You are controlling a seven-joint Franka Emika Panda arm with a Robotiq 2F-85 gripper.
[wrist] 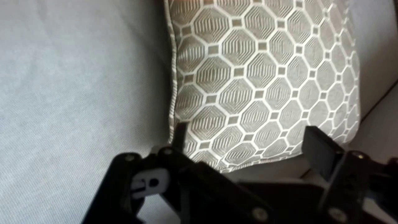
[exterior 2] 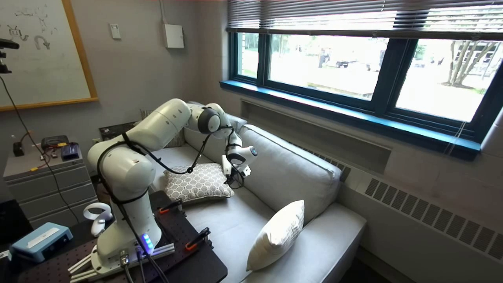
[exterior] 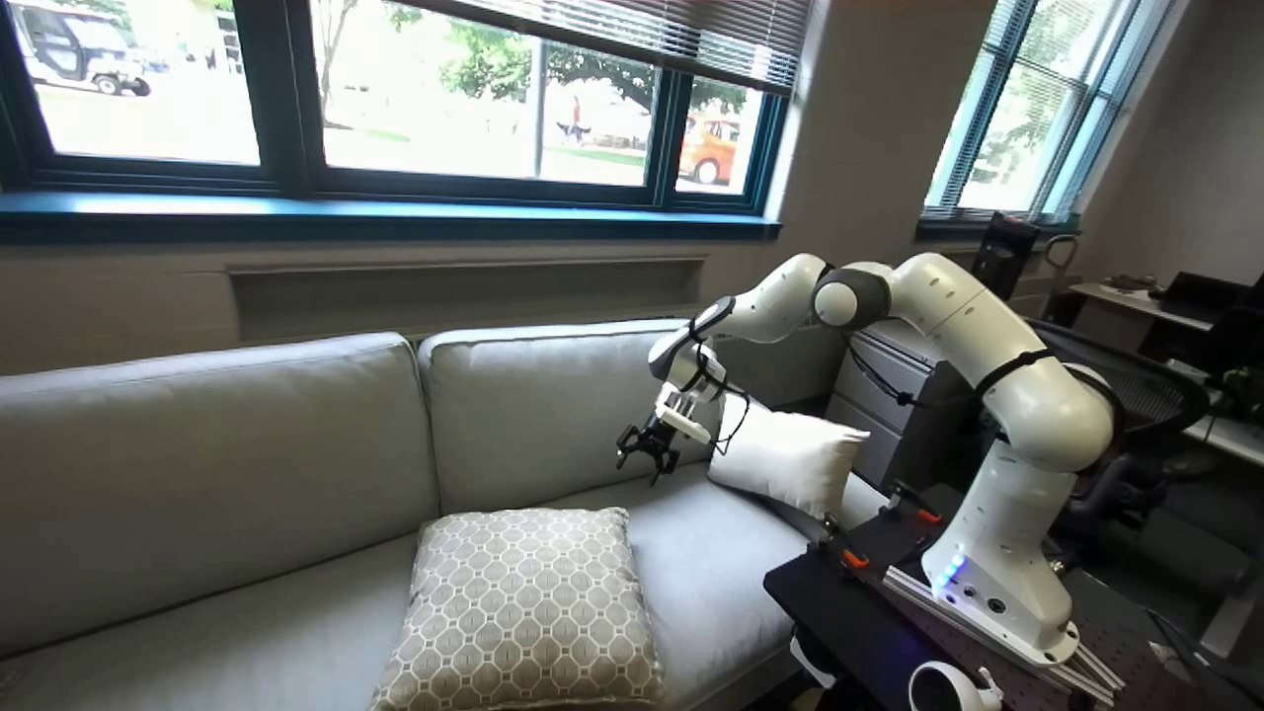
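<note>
A patterned beige pillow [exterior: 521,604] lies flat on the grey sofa [exterior: 255,622], near its middle. My gripper [exterior: 641,469] is open above the seat, apart from the pillow and on the side toward the sofa's back. In the wrist view the pillow [wrist: 261,74] fills much of the picture beyond the gripper, whose fingers stand wide with nothing held between them. A plain white pillow [exterior: 788,462] leans at the sofa's right end, and exterior view 2 shows that white pillow [exterior 2: 278,236] tilted near the armrest.
The sofa backrest [exterior: 557,409] rises close behind the gripper. My arm's base stands on a black table [exterior: 829,604] bearing orange-tipped clamps [exterior: 853,557] and a white controller [exterior: 948,687]. Seat space left of the patterned pillow is bare.
</note>
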